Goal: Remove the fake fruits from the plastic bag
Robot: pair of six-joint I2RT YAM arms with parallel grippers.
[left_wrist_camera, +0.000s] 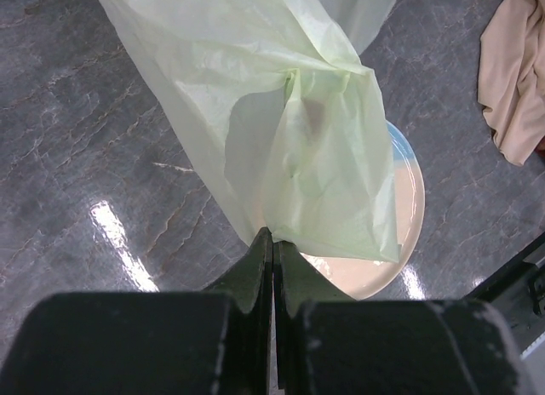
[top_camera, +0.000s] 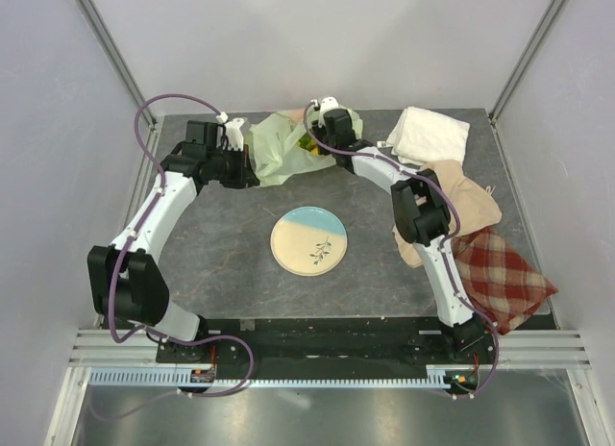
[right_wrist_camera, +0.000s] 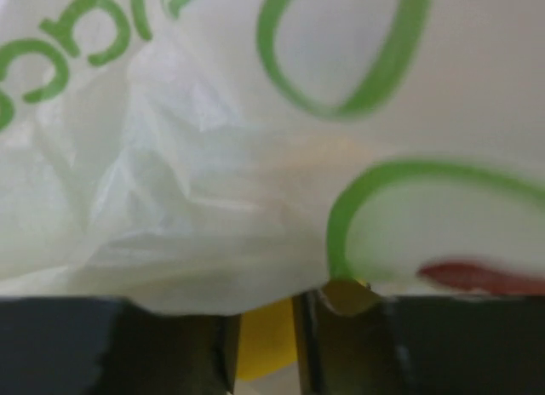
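The pale green plastic bag (top_camera: 279,153) lies across the back middle of the table. My left gripper (top_camera: 248,177) is shut at the bag's left side; in the left wrist view its fingertips (left_wrist_camera: 266,240) meet the bag's hanging film, and whether they pinch it is unclear. My right gripper reaches into the bag at its right end, fingers apart around a yellow fake fruit (right_wrist_camera: 266,344), under printed film that hides much of the view. Whether it grips the fruit cannot be told.
A cream and blue plate (top_camera: 308,241) sits at the centre front. A white towel (top_camera: 430,134), beige cloth (top_camera: 471,201) and checked red cloth (top_camera: 495,278) line the right side. The front left of the table is clear.
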